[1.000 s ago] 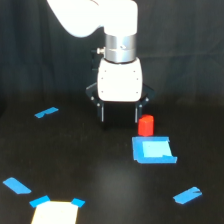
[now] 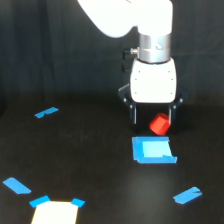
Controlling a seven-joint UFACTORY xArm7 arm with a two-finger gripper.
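Observation:
A small red block [image 2: 160,124] stands just behind the blue-taped square, turned or tilted, with its top leaning to the right. My gripper [image 2: 153,115] hangs over the same spot. Its dark fingers are spread, one left of the block and one at or near its right side. It cannot be told whether either finger touches the block. Blue tape frames a pale square [image 2: 156,149] directly in front of the block.
Blue tape strips lie on the dark table: one at the far left [image 2: 46,112], one at the near left [image 2: 16,186], one at the right [image 2: 187,195]. A pale sheet [image 2: 54,213] with blue corners is at the front. The table's middle is clear.
My gripper has moved right, from left of the block to over it. The block has shifted slightly right and now sits tilted or turned, where it stood straight before.

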